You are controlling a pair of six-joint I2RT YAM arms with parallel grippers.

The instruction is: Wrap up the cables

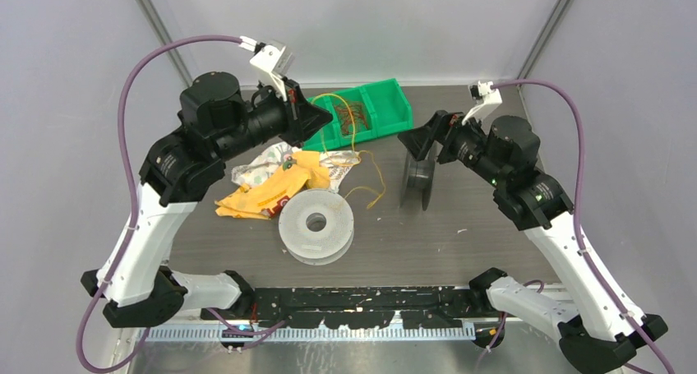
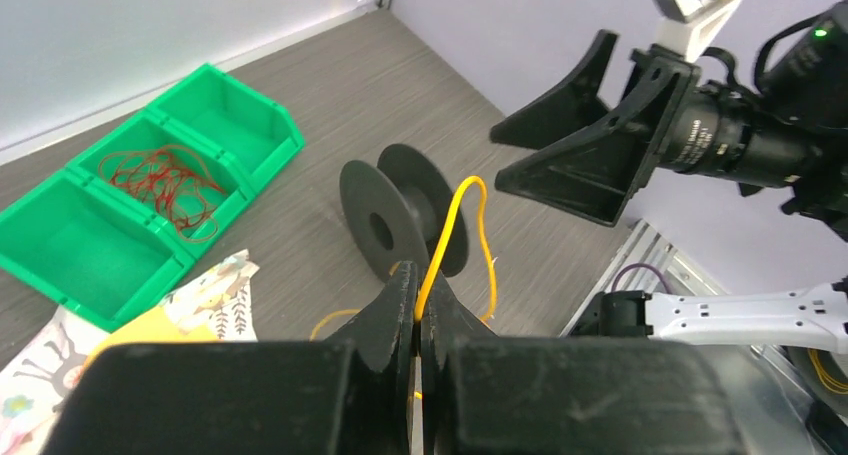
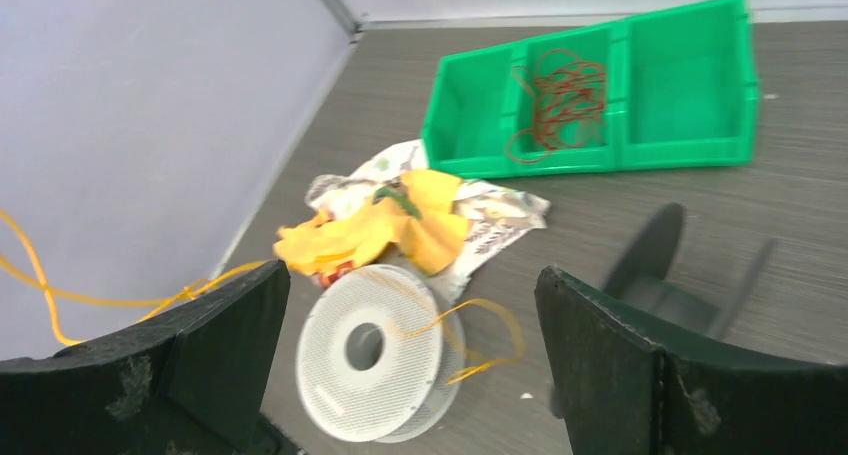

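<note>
A thin yellow cable [image 2: 478,215] comes out from between the closed fingertips of my left gripper. In the top view the cable [image 1: 353,127] dangles in loops below that gripper [image 1: 327,117], its loose end above the table near the white spool [image 1: 316,247]. My right gripper [image 1: 411,142] stands open above the black spool [image 1: 421,177], fingers spread with nothing between them. In its own wrist view, part of the cable [image 3: 110,300] passes beyond its left finger [image 3: 220,345].
A green three-part bin [image 1: 386,111] at the back holds a tangle of red cable [image 2: 170,185] in its middle compartment. Yellow and patterned bags [image 1: 267,189] lie beside the white spool. Table right of the black spool is clear.
</note>
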